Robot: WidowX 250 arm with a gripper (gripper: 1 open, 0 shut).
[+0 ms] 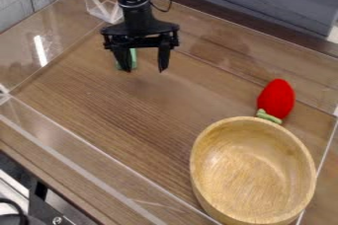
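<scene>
My black gripper (138, 49) hangs at the upper middle over the wooden table, its two fingers apart and pointing down. A small green object (128, 63) stands at its left finger, partly hidden behind it; I cannot tell whether they touch.
A large yellow bowl (251, 175) fills the lower right. A red object with a green end (276, 100) lies on the right, above the bowl. The middle and lower left of the wooden table (119, 130) are clear.
</scene>
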